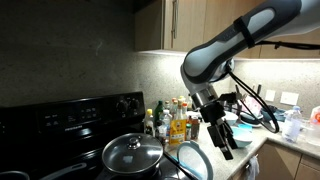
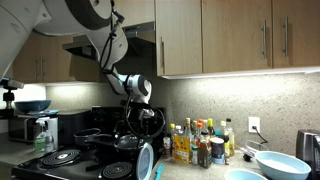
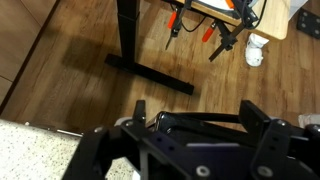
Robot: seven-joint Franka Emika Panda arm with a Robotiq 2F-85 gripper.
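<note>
My gripper (image 1: 222, 144) hangs in the air in front of the counter, pointing down, to the right of the stove. In the wrist view the gripper is open, its dark fingers (image 3: 246, 113) wide apart. The stove's black corner shows between them, with the wooden floor far below. A lidded pan (image 1: 133, 153) rests on the stove, left of the gripper. An upright pale blue round object (image 1: 194, 160) stands near the counter's front, between pan and gripper.
Several bottles (image 1: 178, 126) crowd the counter by the wall. Light blue bowls (image 2: 283, 165) stand farther right, near a toaster (image 2: 311, 146). Below the gripper, the counter's speckled edge (image 3: 40, 145) borders the floor; a black stand (image 3: 128, 40) rises at the top.
</note>
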